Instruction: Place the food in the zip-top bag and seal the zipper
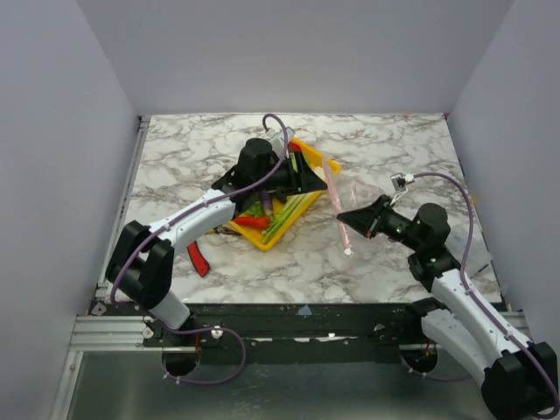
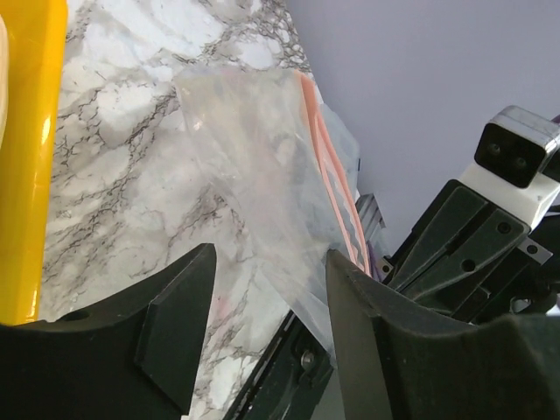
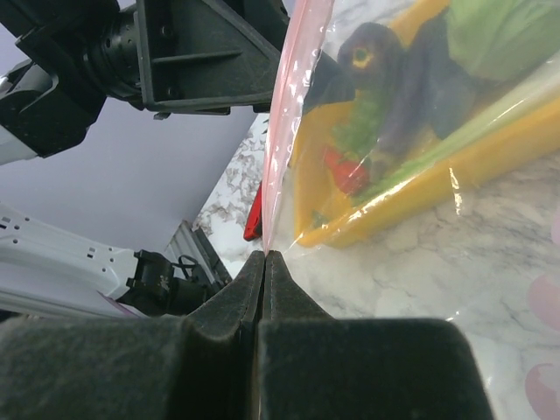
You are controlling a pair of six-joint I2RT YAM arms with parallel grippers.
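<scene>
The clear zip bag (image 1: 364,198) with its pink zipper (image 1: 339,222) hangs between my arms. My right gripper (image 1: 374,224) is shut on the bag's zipper edge, as the right wrist view (image 3: 267,258) shows. My left gripper (image 1: 315,182) stands open just left of the zipper's upper end; in the left wrist view the bag (image 2: 271,175) lies beyond its spread fingers, with nothing visible between them. The yellow tray (image 1: 264,245) holds greens, a red pepper (image 1: 252,221), pale stalks and dark vegetables, partly hidden by my left arm.
A red-handled tool (image 1: 198,258) and another dark tool lie at the left front on the marble table (image 1: 420,140). Clear plastic lies at the right edge. The back right of the table is free; grey walls stand on the sides.
</scene>
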